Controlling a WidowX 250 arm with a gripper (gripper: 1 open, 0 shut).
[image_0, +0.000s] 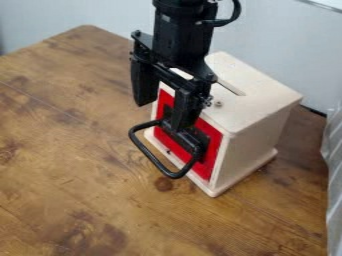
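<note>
A pale wooden box (250, 128) stands on the table, with a red front panel (203, 164) bearing a black fitting and a black loop handle (162, 164) that sticks out toward the lower left. My gripper (170, 92) is open and turned, hanging over the box's front just above the handle. It hides the upper part of the red panel and part of the box top. I see nothing held between its fingers.
The wooden table (67, 170) is clear to the left and in front. A white wall (281, 40) runs behind the box. A pale, crumpled-looking surface (331, 185) borders the right edge.
</note>
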